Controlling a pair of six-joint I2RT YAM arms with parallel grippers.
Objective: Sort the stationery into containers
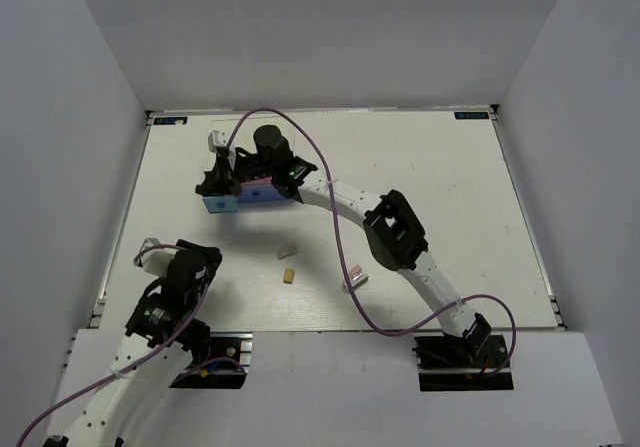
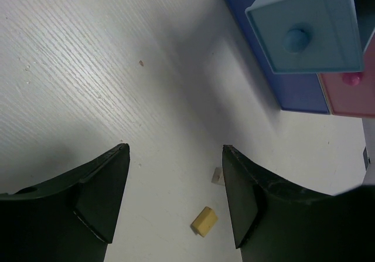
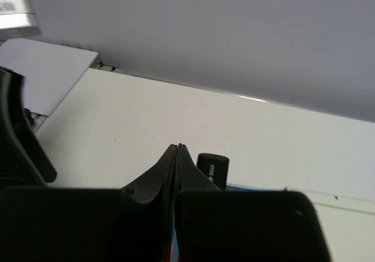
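A blue container [image 2: 263, 68] with a pink one [image 2: 345, 98] and a lighter blue one [image 2: 304, 57] stands at the back left of the table. My right gripper is shut over these containers, with nothing seen between its fingers; a black item with printed lettering [image 3: 212, 171] stands just beside it. My left gripper stands open and empty at the front left. A yellow block [image 1: 288, 276] and a small beige piece [image 1: 287, 251] lie on the table, with a pink-and-white item [image 1: 355, 278] farther right.
The white table [image 1: 450, 217] is clear on the right. The right arm reaches diagonally across the middle, over part of the containers, hiding their contents. Walls enclose the table at the back and sides.
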